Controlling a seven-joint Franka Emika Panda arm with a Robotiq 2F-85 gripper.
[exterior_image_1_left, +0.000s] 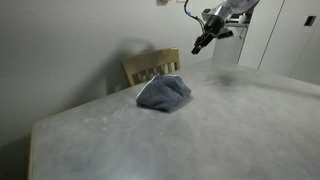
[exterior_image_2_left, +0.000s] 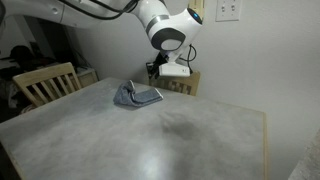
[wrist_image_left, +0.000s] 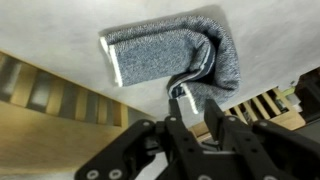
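A crumpled grey-blue cloth with white edges (exterior_image_1_left: 165, 93) lies on the table, folded over itself. In exterior view 2 the same cloth (exterior_image_2_left: 128, 95) has a raised fold on its left. My gripper (exterior_image_1_left: 197, 47) is clear of it, up and to the right in exterior view 1. Seen from the wrist, the cloth (wrist_image_left: 155, 55) spreads beyond the gripper, whose dark fingertips stand apart. Nothing shows gripped between them.
A wooden chair (exterior_image_1_left: 150, 64) stands at the table edge behind the cloth. Another chair (exterior_image_2_left: 50, 84) is at the left in exterior view 2. Most of the grey tabletop (exterior_image_2_left: 165, 140) is bare.
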